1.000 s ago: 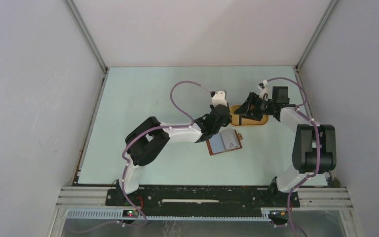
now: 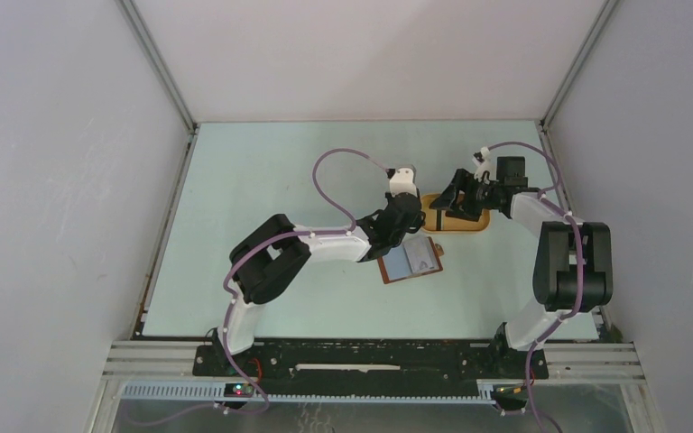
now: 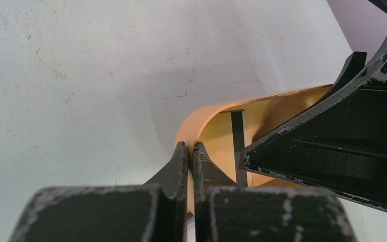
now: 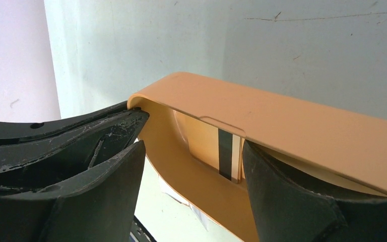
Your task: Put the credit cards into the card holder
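A cream card with a black stripe (image 4: 226, 156) lies inside an orange tray (image 4: 196, 85). My left gripper is shut on the tray's thin end wall, one finger on each side of it. Over the tray, my right gripper stands part open above the card, with nothing visibly clamped between its fingers. From above, the right gripper (image 2: 447, 203) covers much of the tray, so other cards there cannot be made out. The open card holder (image 2: 411, 260), brown-edged with pale inner panels, lies flat just in front of the tray.
Both grippers are close together at the tray, and the right fingers reach into the left wrist view. The left arm (image 2: 334, 244) passes left of the card holder. The table (image 2: 235, 198) is clear on its left side and at front right.
The right arm has shifted slightly, its forearm a little to the left and toward the back. The left arm, tray and card holder look unmoved.
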